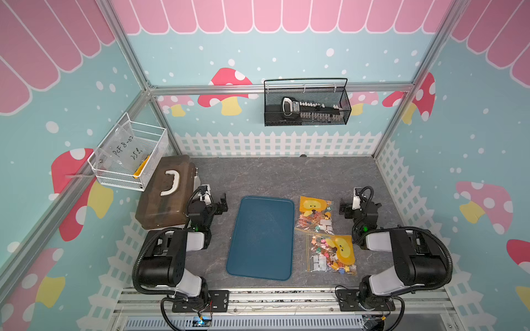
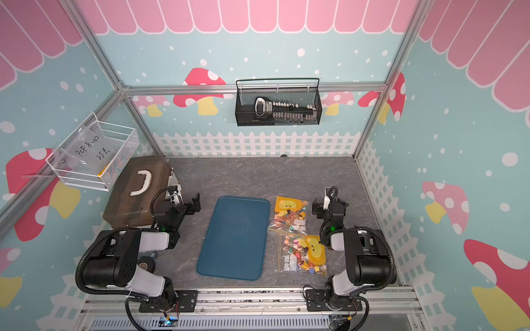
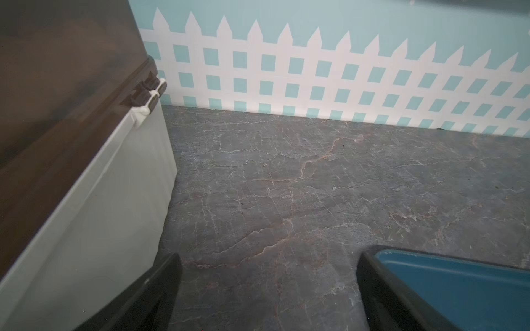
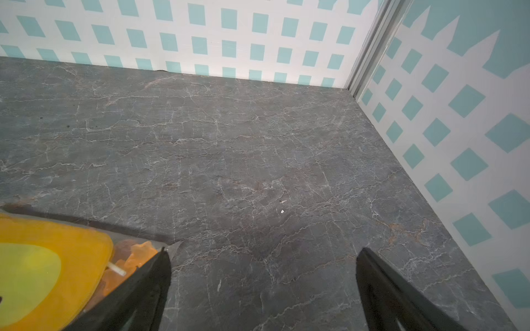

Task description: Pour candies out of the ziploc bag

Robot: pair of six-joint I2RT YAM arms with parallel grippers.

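Observation:
Two clear ziploc bags lie flat on the grey table, right of the blue tray (image 1: pixel 261 237), which is empty. The rear bag (image 1: pixel 315 215) holds a yellow piece and small colourful bits; the front bag (image 1: pixel 331 254) has similar contents, some white. Part of the rear bag (image 4: pixel 49 270) shows at the lower left of the right wrist view. My left gripper stands open between the tray and the brown-lidded box, nothing between its fingers. Off to the right of the bags, my right gripper is open and empty too.
The brown-lidded box (image 1: pixel 165 193) stands close on the left arm's outer side, below a white wire basket (image 1: pixel 129 157). A black mesh basket (image 1: pixel 307 107) hangs on the back wall. The rear of the table (image 1: pixel 276 173) is clear.

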